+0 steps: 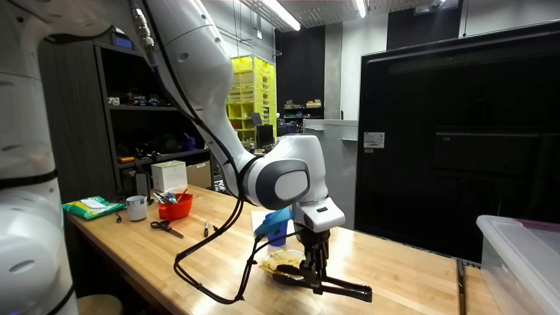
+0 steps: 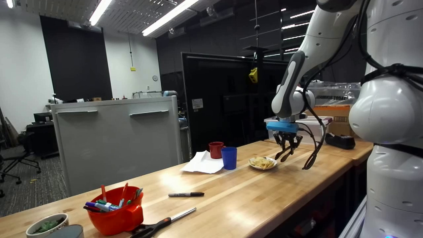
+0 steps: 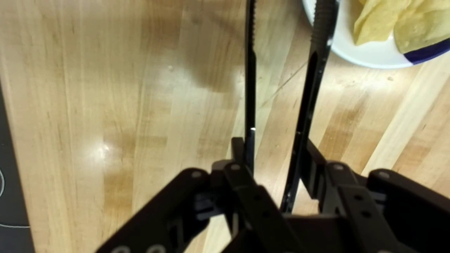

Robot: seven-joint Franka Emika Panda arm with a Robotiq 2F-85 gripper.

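Note:
Long black tongs (image 3: 311,84) lie between the fingers of my gripper (image 1: 317,283), which holds them part open, their two arms spread apart with nothing between them. In the wrist view the right arm's tip passes over the rim of a white plate (image 3: 367,59) with a dark blue patch. Yellow chips (image 2: 260,162) are heaped on that plate. Exterior view 1 has the toothed ends of the tongs in front of the chips, hiding part of the plate. How high the tips are above it, I cannot tell.
A blue cup (image 2: 229,158), a red mug (image 2: 216,150) and white paper (image 2: 203,162) are beyond the plate. Further along lie a marker (image 2: 186,194), scissors (image 2: 162,224) and a red pen holder (image 2: 115,222). A clear bin (image 1: 519,262) stands at the right. The table between is mostly bare.

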